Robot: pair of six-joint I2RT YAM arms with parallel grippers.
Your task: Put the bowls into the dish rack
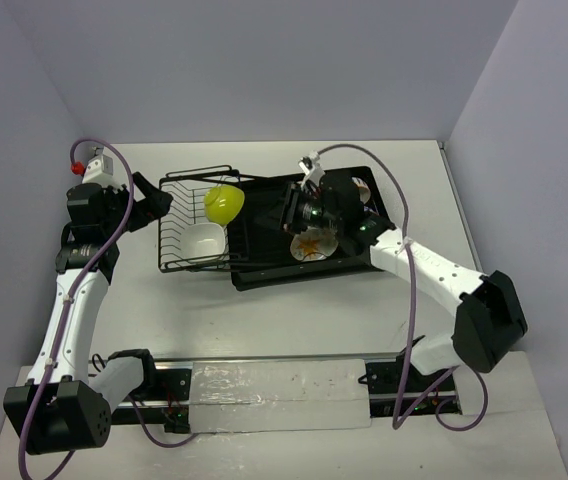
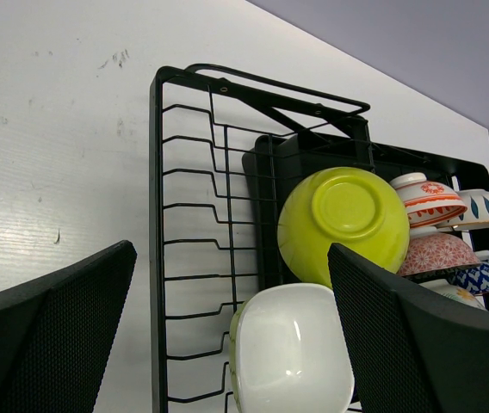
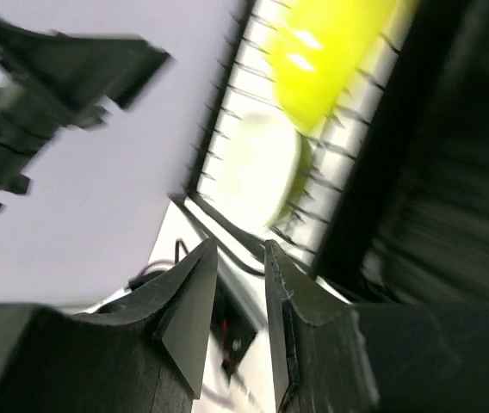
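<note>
In the wire rack (image 1: 165, 235) a yellow-green bowl (image 1: 223, 203) lies tipped bottom-out, and below it a square bowl (image 1: 202, 241) shows its white face, also seen in the left wrist view as a white bowl (image 2: 292, 348). My left gripper (image 1: 153, 200) stands open left of the rack, empty. My right gripper (image 1: 292, 208) hangs over the black tray, right of both bowls, its fingertips fairly close together with nothing seen between them; the right wrist view is blurred.
The black tray (image 1: 264, 278) holds several patterned bowls (image 2: 425, 203) at its right, partly hidden by the right arm in the top view. Bare counter (image 1: 264, 320) lies in front; walls enclose the sides and back.
</note>
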